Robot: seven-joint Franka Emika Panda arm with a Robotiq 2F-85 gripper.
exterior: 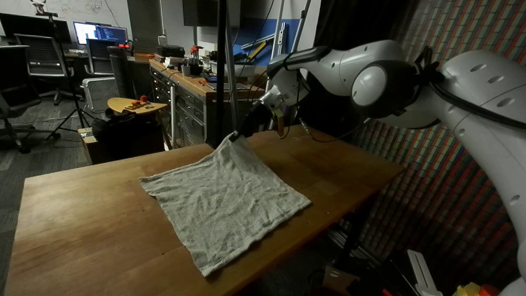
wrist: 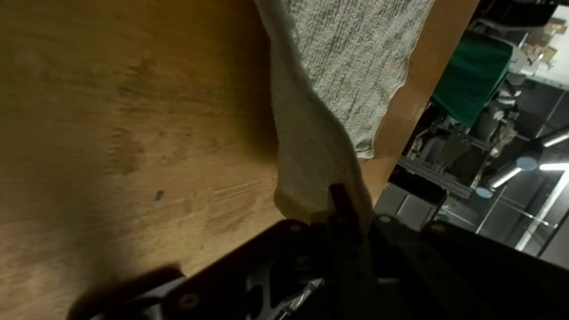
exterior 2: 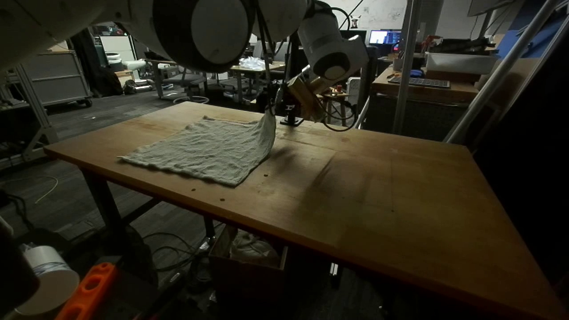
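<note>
A light grey cloth (exterior: 231, 197) lies spread on the wooden table, creased over its middle, with its far corner raised. At that corner my gripper (exterior: 235, 136) is shut on the cloth, pinching it well above the tabletop. Seen from the second exterior view, the cloth (exterior 2: 208, 146) rises in a steep fold towards the gripper (exterior 2: 270, 109). In the wrist view the lifted cloth (wrist: 314, 154) runs up between the dark fingers, and its underside faces the camera. The fingertips are dark and partly hidden by the fabric.
The wooden table (exterior: 84, 212) is otherwise mostly bare, with wide free room on both sides of the cloth. A dark upright post (exterior: 220, 74) stands on the tabletop, at its far edge, close to the gripper. A cable (exterior: 335, 140) hangs from the arm.
</note>
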